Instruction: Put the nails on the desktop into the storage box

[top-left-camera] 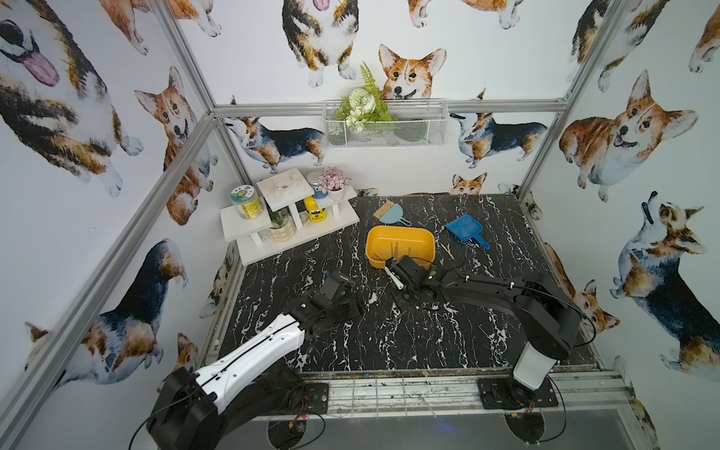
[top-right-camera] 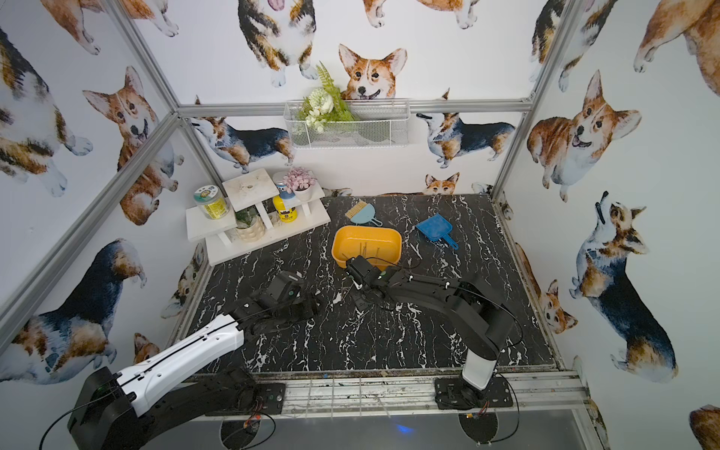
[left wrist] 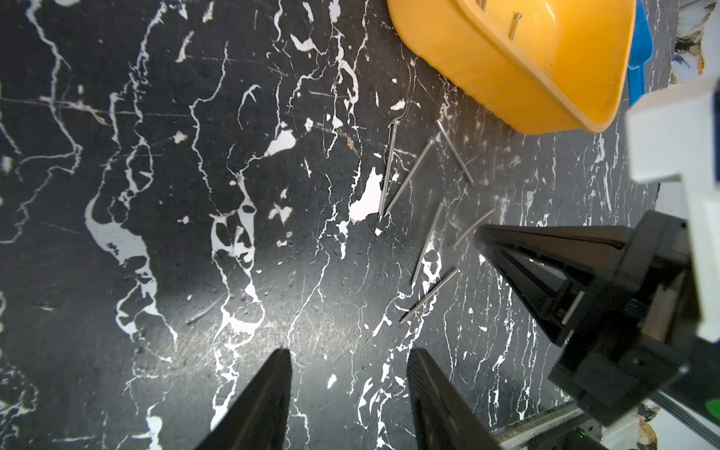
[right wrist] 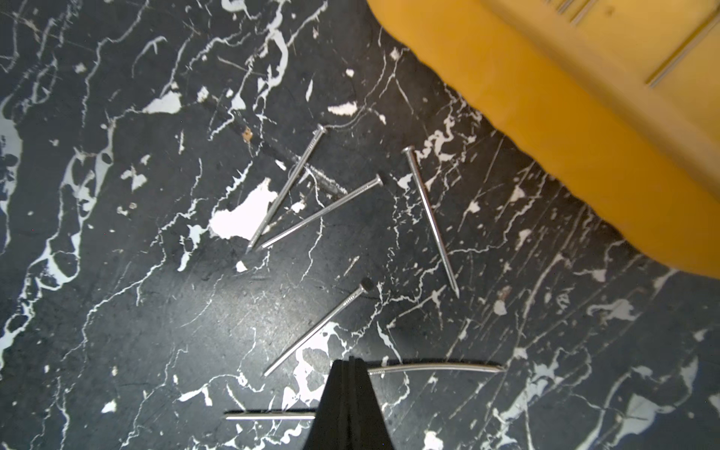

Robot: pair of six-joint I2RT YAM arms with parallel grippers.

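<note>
In the right wrist view my right gripper is shut with nothing between its fingers. A slightly bent nail (right wrist: 442,367) lies on the desktop outside them, its left end hidden behind the tips. Another nail (right wrist: 262,415) is partly covered at their left. Further up are a dark-headed nail (right wrist: 315,327), a pair of nails nearly meeting at their tips, and a lone nail (right wrist: 432,221). The orange storage box (right wrist: 555,112) holds several nails. My left gripper stands open over bare desktop, away from the nails.
A blue dustpan (top-left-camera: 466,228) lies right of the box, and a small brush with a light-blue pan (top-left-camera: 391,213) lies behind it. White shelves (top-left-camera: 300,232) stand at the back left. The desktop's left part is clear.
</note>
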